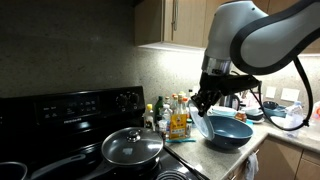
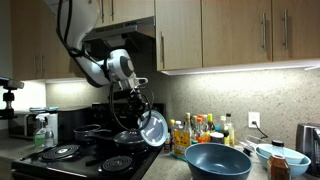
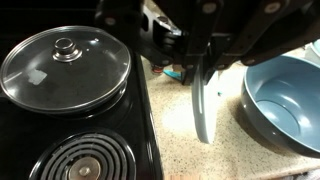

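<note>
My gripper [image 1: 204,108] is shut on a pale round plate [image 2: 154,129], which hangs on edge, tilted, from the fingers. In the wrist view the plate [image 3: 205,108] shows as a thin pale blade over the speckled counter, left of a blue bowl [image 3: 285,103]. Exterior view 1 has the plate in front of the near left rim of that bowl [image 1: 232,134]. The black fingers hide the plate's gripped edge.
A lidded pan [image 1: 132,148] stands on the black stove [image 3: 82,165] to the left. Several bottles [image 1: 178,121] line the back of the counter. Overhead are wooden cabinets [image 2: 222,38]. A patch of counter [image 3: 180,125] between stove and bowl is clear.
</note>
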